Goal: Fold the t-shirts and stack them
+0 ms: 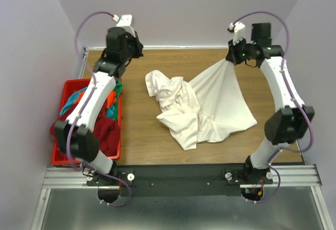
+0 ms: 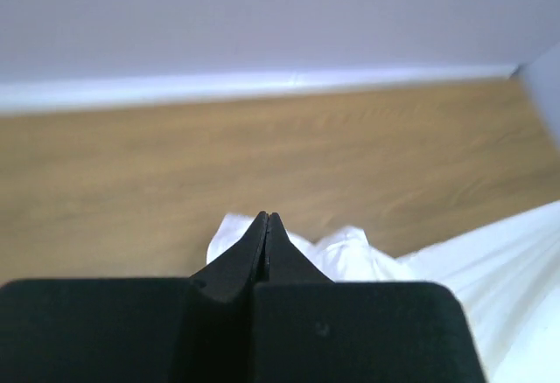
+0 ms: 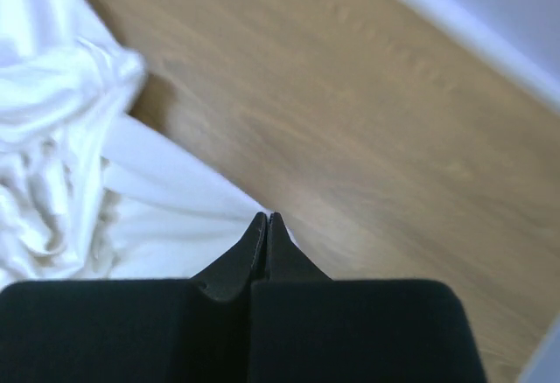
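Observation:
A crumpled white T-shirt (image 1: pixel 181 106) spreads over the middle of the table, bunched at its left and pulled up at its right. My right gripper (image 1: pixel 231 61) is shut on its upper right corner and holds it raised; in the right wrist view the cloth (image 3: pixel 188 217) runs up to the closed fingertips. Well above the table at the left, my left gripper (image 1: pixel 139 55) is shut with nothing between its fingers. The shirt's left end (image 1: pixel 153 82) lies on the table, below and apart from it. In the left wrist view this end (image 2: pixel 229 230) appears beyond the bare fingertips.
A red bin (image 1: pixel 119 130) with several coloured garments (image 1: pixel 107 135) stands at the left, partly under my left arm. Bare tabletop (image 1: pixel 176 62) shows behind the shirt and in front of it at the left. Walls close off the back and sides.

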